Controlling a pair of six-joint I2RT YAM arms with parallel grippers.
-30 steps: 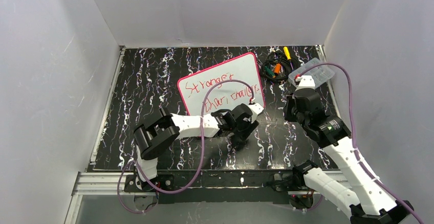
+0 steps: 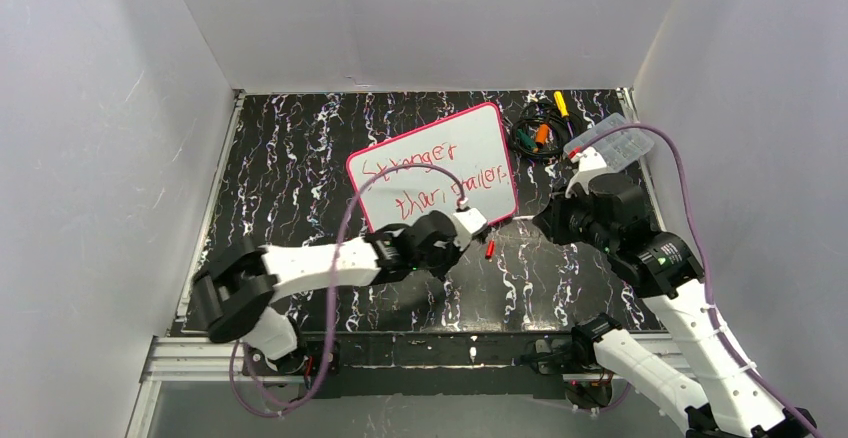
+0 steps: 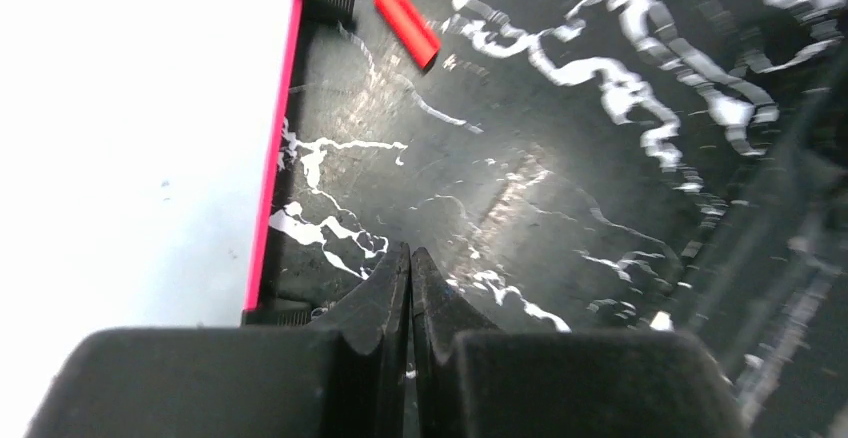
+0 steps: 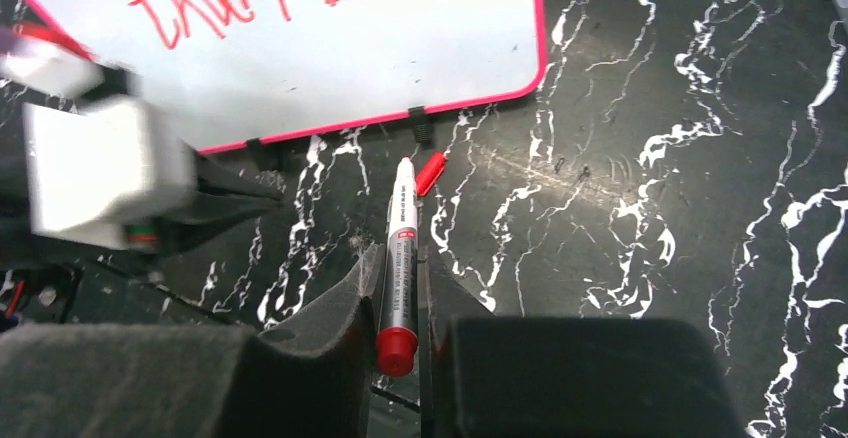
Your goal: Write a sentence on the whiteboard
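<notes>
The whiteboard (image 2: 440, 143), pink-rimmed, lies tilted on the table with red handwriting reading roughly "Stronger than trailers". Just below its lower edge rests a small red marker cap (image 3: 408, 26), lying on the tabletop. My left gripper is shut with its tips pressed together and nothing between them; the cap is ahead of it, clear of its fingers. In the right wrist view, an uncapped red marker (image 4: 400, 258) is gripped by my right gripper, its nib pointing away, close to the cap (image 4: 431, 173) in that view.
Black cables and tools (image 2: 540, 130) and a clear plastic box (image 2: 615, 142) occupy the back right. Black clips (image 4: 420, 126) stick out from the board's lower edge. Dark marbled tabletop is free at the left and front.
My left gripper went from open around the cap's near end to shut and empty, and drew back leftward. Its fingers missed the red marker cap as they closed, and the cap is still lying on the table below the whiteboard. The right gripper moved left with the marker, towards the cap.
</notes>
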